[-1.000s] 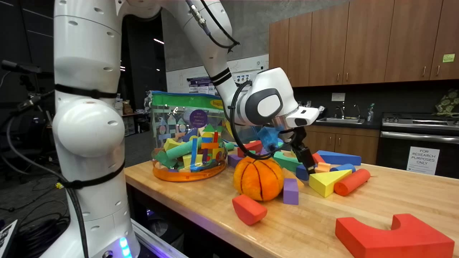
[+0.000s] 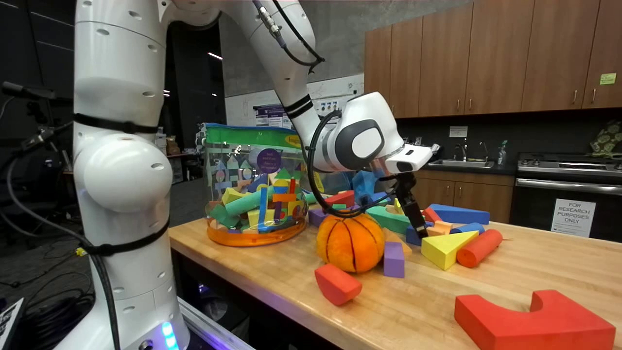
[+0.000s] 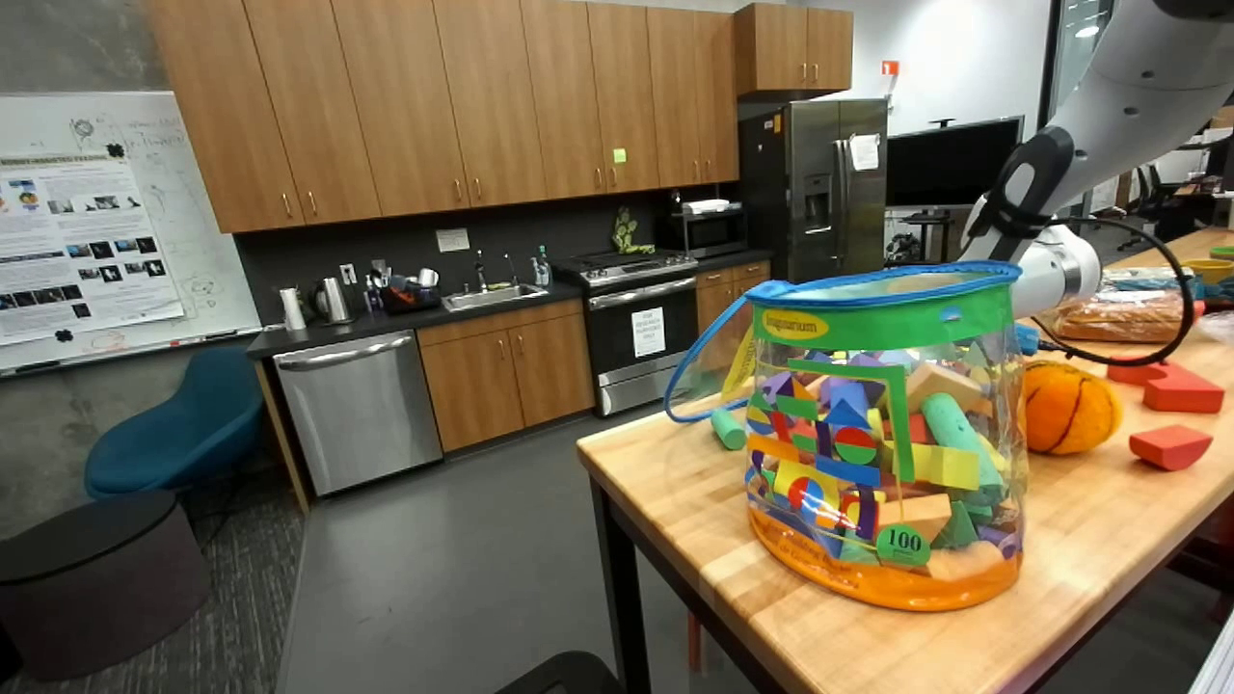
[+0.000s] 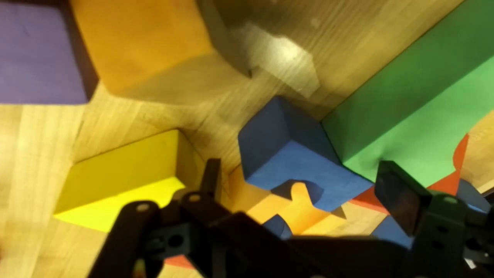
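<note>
My gripper stands open low over the table, its fingers apart. In the wrist view a dark blue block (image 4: pixel 291 150) with an arch cut-out lies between and just beyond the fingertips. On one side a yellow block (image 4: pixel 125 173) is close to one fingertip. A long green block (image 4: pixel 417 106) touches the blue block's other side, near the opposite finger. In exterior view 1 a black finger (image 2: pixel 415 216) reaches down beside the blue block (image 2: pixel 412 236), behind the yellow wedge (image 2: pixel 447 248). No block is visibly gripped.
An orange pumpkin-like ball (image 2: pixel 351 242), purple block (image 2: pixel 394 259) and red cylinder (image 2: pixel 479 248) crowd nearby. A clear tub of blocks (image 3: pixel 885 584) stands at the table's end. A red arch block (image 2: pixel 533 326) lies in front; the table's right side is mostly clear.
The yellow wedge, red cylinder and blue cylinder have shifted slightly to the right. My gripper has moved only a little, its visible finger slightly lower. The ball and front blocks have stayed put.
</note>
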